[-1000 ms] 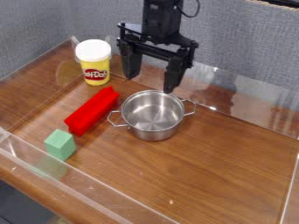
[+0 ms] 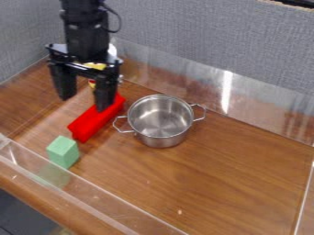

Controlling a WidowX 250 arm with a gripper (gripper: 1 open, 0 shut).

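Observation:
My gripper (image 2: 84, 84) hangs at the upper left, a dark two-fingered shape, open, over the left part of the wooden table. Just below and right of it lies a red bar (image 2: 94, 119), slanting on the table. A steel pot (image 2: 161, 119) with two wire handles stands to the right of the bar. A small green block (image 2: 64, 151) sits nearer the front left. A yellow Play-Doh tub with a white lid is mostly hidden behind the arm.
The right and front of the wooden table (image 2: 227, 184) are clear. Light walls bound it at the back, and a transparent edge runs along the front left.
The arm has moved left from over the pot to the upper left, now covering much of the tub. The bar, pot and green block have not moved.

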